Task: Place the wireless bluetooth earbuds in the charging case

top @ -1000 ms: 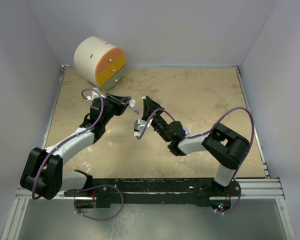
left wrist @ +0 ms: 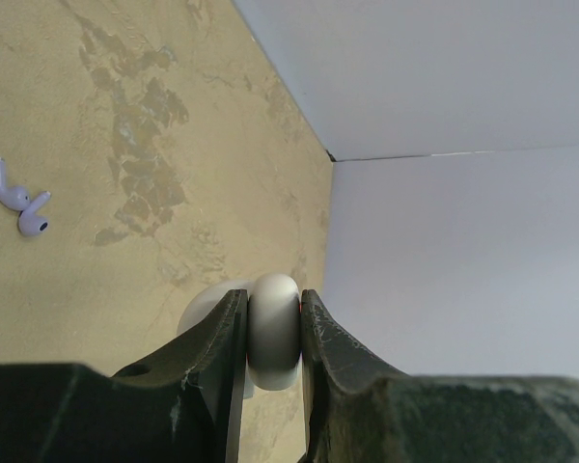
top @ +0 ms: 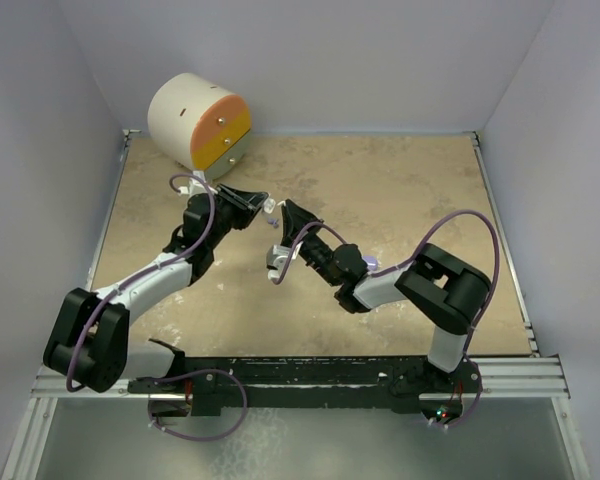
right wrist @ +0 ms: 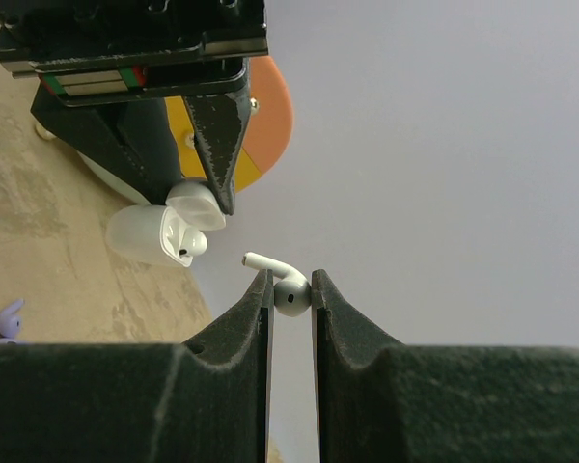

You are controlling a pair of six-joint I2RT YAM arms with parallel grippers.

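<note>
My left gripper is shut on the white charging case (right wrist: 145,234), whose lid stands open; a white rounded earbud end shows inside it in the right wrist view. Just right of it my right gripper is shut on a white earbud (right wrist: 270,263), stem pointing left, a short gap from the case. The two grippers face each other near the middle of the top view. Lilac earbuds (left wrist: 14,198) lie on the table below them.
A round cabinet with coloured drawers (top: 200,120) stands at the back left. A small lilac object (top: 370,262) is partly hidden by the right arm. The back right of the table is clear, bordered by walls.
The left gripper with the case has moved slightly right in the top view. The right gripper has shifted slightly down and left, narrowing the gap.
</note>
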